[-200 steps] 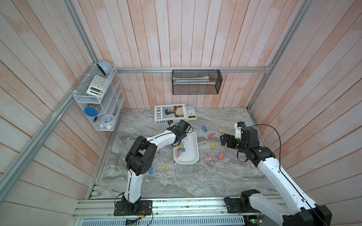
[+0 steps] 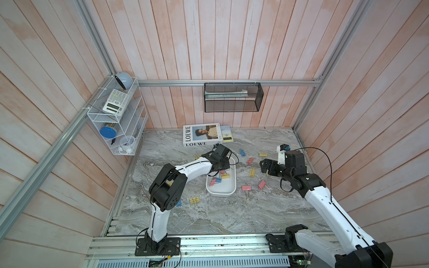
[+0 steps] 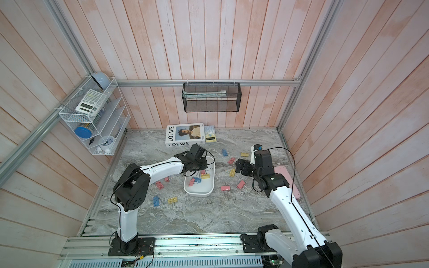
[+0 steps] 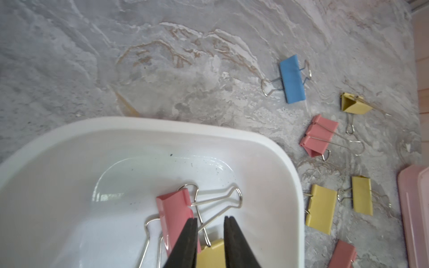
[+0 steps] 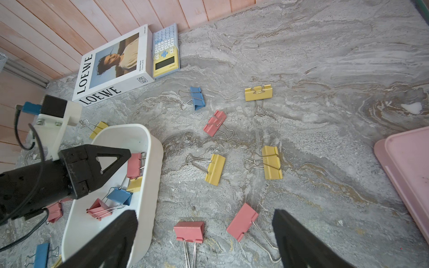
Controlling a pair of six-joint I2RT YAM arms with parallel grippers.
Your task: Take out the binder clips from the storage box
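Note:
A white storage box [image 5: 147, 196] holds a pink clip [image 4: 176, 216], a yellow clip [image 4: 210, 256], a blue clip [image 5: 120, 196] and another pink clip [image 5: 99, 209]. My left gripper hangs over the box above the pink and yellow clips, fingers part open, with nothing visible held between them. My right gripper [image 3: 239, 166] stands open, raised above the table to the box's right.
Several pink, yellow and blue clips lie scattered around the box. A LOEWE book [image 5: 111, 67] and a calculator [image 5: 165, 49] are at the back. A pink tray [image 5: 402, 160] is on the right; a wire shelf [image 2: 111, 120] hangs on the left wall.
My left gripper shifted slightly to the right within the box area over the last second. The right arm is unchanged.

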